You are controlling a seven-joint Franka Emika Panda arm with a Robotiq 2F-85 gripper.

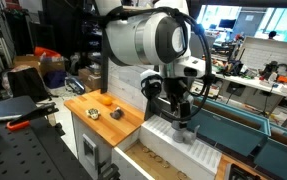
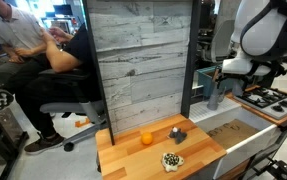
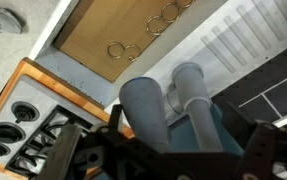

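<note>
A grey toy tap stands at the white sink unit, two parts of it side by side, one left (image 3: 143,105) and one right (image 3: 196,105) in the wrist view. My gripper is open, its dark fingers (image 3: 103,150) wide apart on either side of the pair. In exterior view 1 the gripper (image 1: 180,113) points down close over the grey tap parts (image 1: 182,131), which the fingers partly hide. Whether a finger touches either one cannot be told. Exterior view 2 shows the grey tap (image 2: 214,101) below the arm.
An open drawer (image 3: 103,40) with several metal rings lies beside the tap. A toy stove (image 3: 33,125) is at lower left in the wrist view. An orange ball (image 2: 146,138) rests on the wooden counter (image 2: 133,158). A blue-green bin wall (image 1: 233,133) borders the far side.
</note>
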